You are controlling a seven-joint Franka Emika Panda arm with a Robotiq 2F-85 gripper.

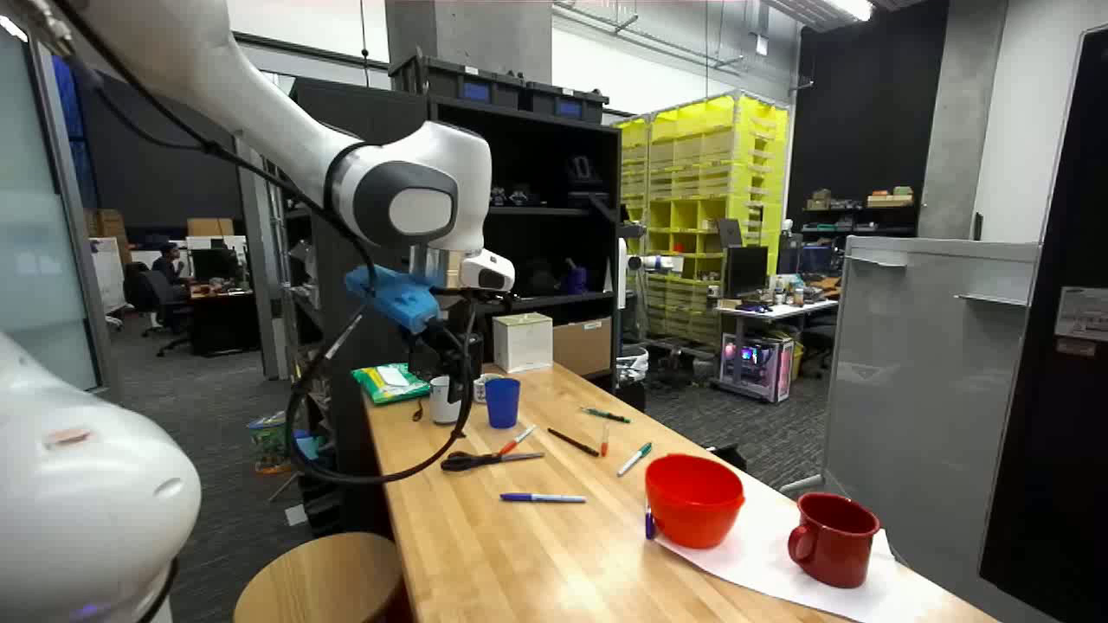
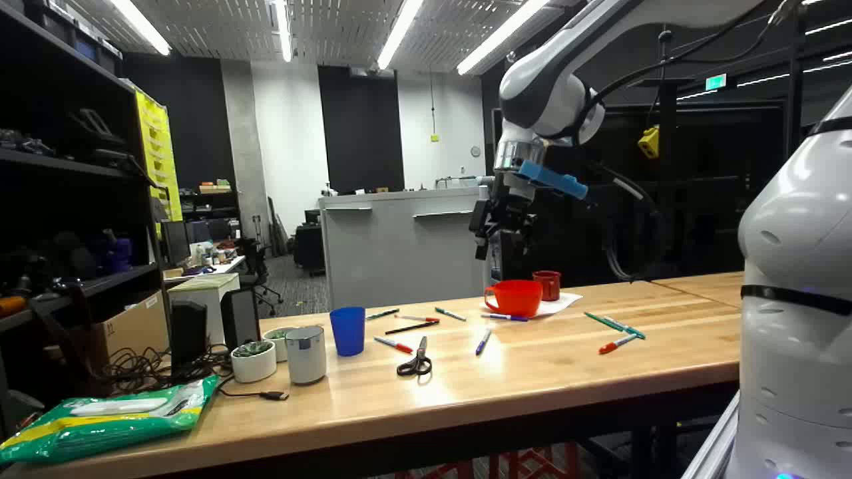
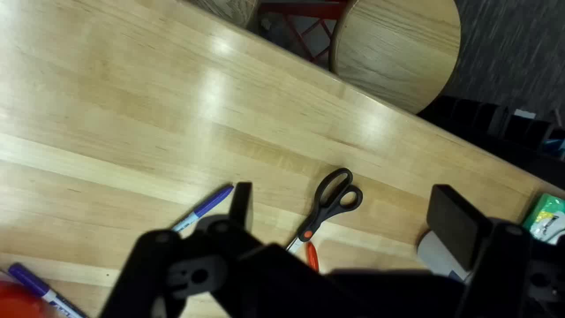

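Observation:
My gripper is open high above the table, its two black fingers spread wide with nothing between them. Below the gap in the wrist view lie black-handled scissors (image 3: 328,206), well clear of the fingers. A blue marker (image 3: 204,206) lies beside the left finger, and the tip of a red marker (image 3: 312,256) shows beside the scissors. A red bowl (image 1: 693,500) and a dark red mug (image 1: 834,540) stand on a white sheet (image 1: 743,561). Toward the table's other end is a blue cup (image 2: 347,330), with a grey-white mug (image 2: 305,355) close to it.
Several markers and pens, such as a green marker (image 1: 634,458) and a black pen (image 1: 573,442), are scattered over the table. Small potted plants (image 2: 253,360), a green packet (image 2: 112,415) and cables crowd one end. A round stool (image 3: 400,47) stands by the edge.

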